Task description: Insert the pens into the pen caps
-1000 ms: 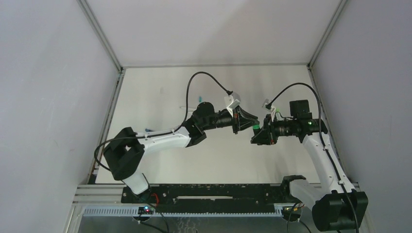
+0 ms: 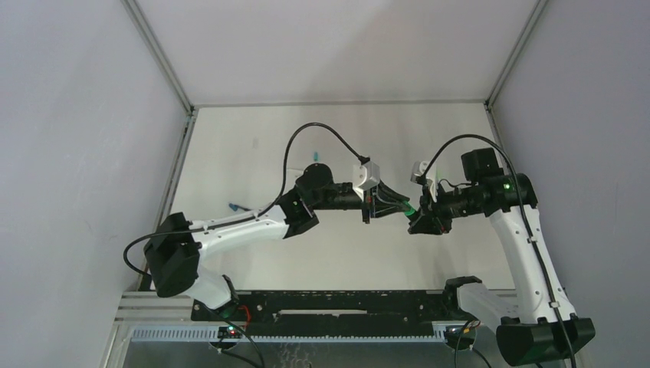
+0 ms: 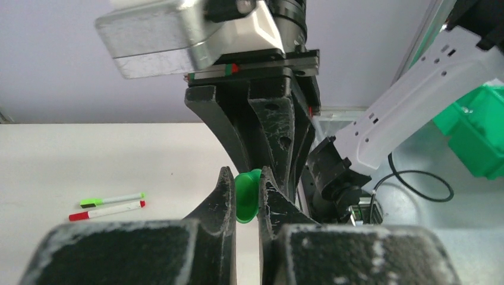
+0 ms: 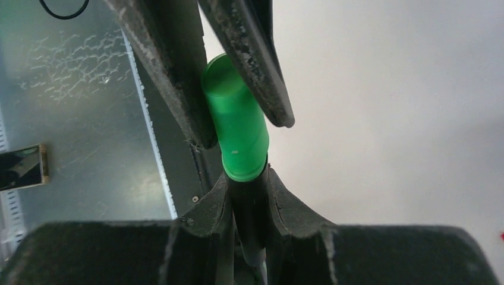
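Note:
My left gripper is shut on a green cap [image 3: 246, 199], round and smooth, with one finger on each side. In the right wrist view the green cap [image 4: 241, 127] runs down to a dark pen part [image 4: 248, 208], and the two meet end to end in one line. My right gripper is shut on that dark part. How deep one sits inside the other is hidden. From above, left gripper [image 2: 400, 204] and right gripper [image 2: 415, 218] face each other over the table, with green showing between them.
A pen with lime-green ends [image 3: 113, 200] and a red-ended pen [image 3: 107, 211] lie side by side on the white table. Blue pieces [image 2: 315, 156] [image 2: 239, 207] lie behind and beside the left arm. Beyond the table sits a green bin [image 3: 475, 130]. The front table area is clear.
Both grippers have stayed close together.

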